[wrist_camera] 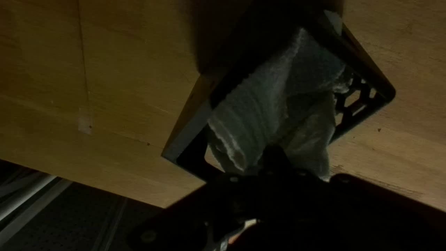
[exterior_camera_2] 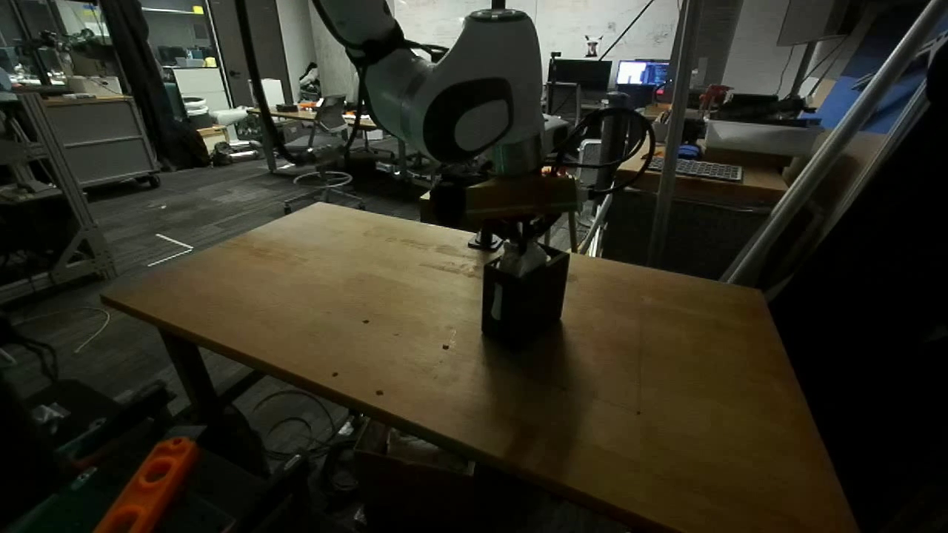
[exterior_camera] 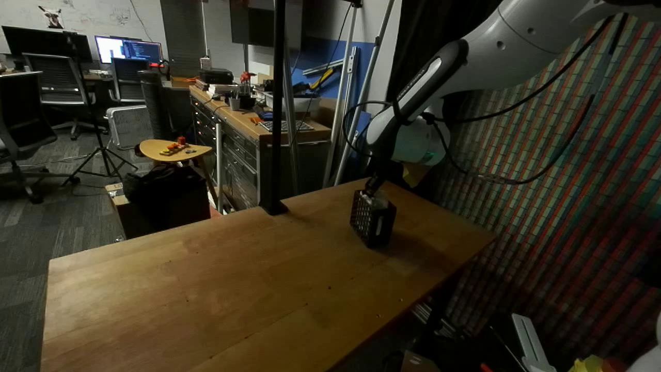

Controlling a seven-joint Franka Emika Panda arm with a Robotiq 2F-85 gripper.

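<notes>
A black box with perforated sides (exterior_camera: 372, 220) stands upright on the wooden table (exterior_camera: 266, 273), towards its far right end in exterior view 1. Crumpled inside it is a pale grey cloth (wrist_camera: 267, 104), whose top pokes above the rim; in exterior view 2 the cloth (exterior_camera_2: 521, 258) shows just under my fingers. My gripper (exterior_camera: 372, 186) points down at the box's opening. In the wrist view the dark gripper is shut on a fold of the cloth, though shadow hides most of the fingertips.
A black post (exterior_camera: 276, 124) rises from the table's back edge, left of the box. Bare tabletop spreads widely around the box. Metal poles (exterior_camera_2: 826, 151) lean beyond the table, and a colourful curtain (exterior_camera: 557, 173) hangs behind the arm.
</notes>
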